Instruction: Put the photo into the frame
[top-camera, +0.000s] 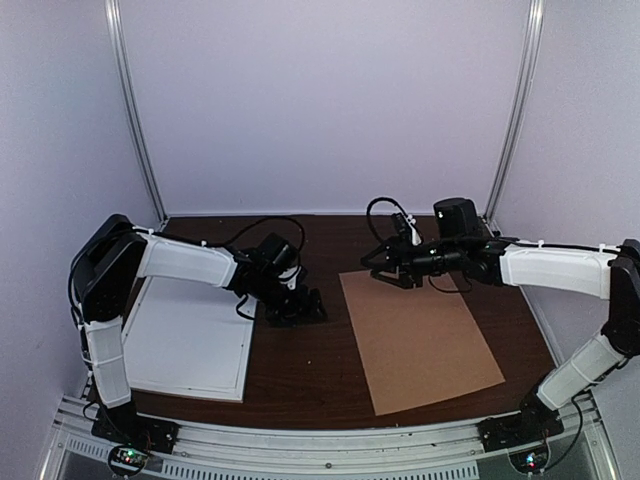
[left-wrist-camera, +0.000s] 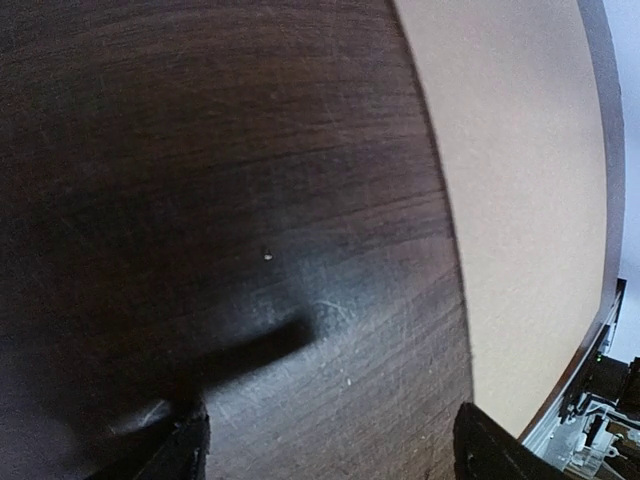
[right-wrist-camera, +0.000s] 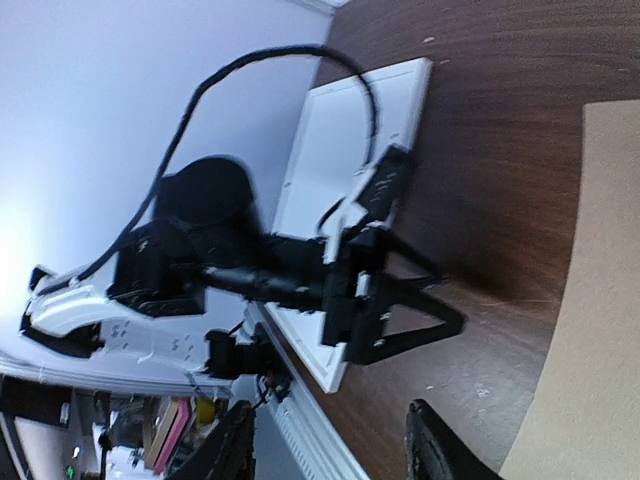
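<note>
The brown board (top-camera: 420, 350) lies on the right half of the dark table, its pale surface also showing in the left wrist view (left-wrist-camera: 520, 200) and the right wrist view (right-wrist-camera: 580, 300). A white frame (top-camera: 185, 345) lies at the left, partly under the left arm. My left gripper (top-camera: 308, 308) is low over bare wood just left of the board, its fingers apart with nothing between them. My right gripper (top-camera: 380, 268) is above the board's back left corner, open and empty.
Bare dark wood (top-camera: 295, 380) runs between frame and board. Walls bound the table at back and sides, with a metal rail (top-camera: 330, 445) along the front.
</note>
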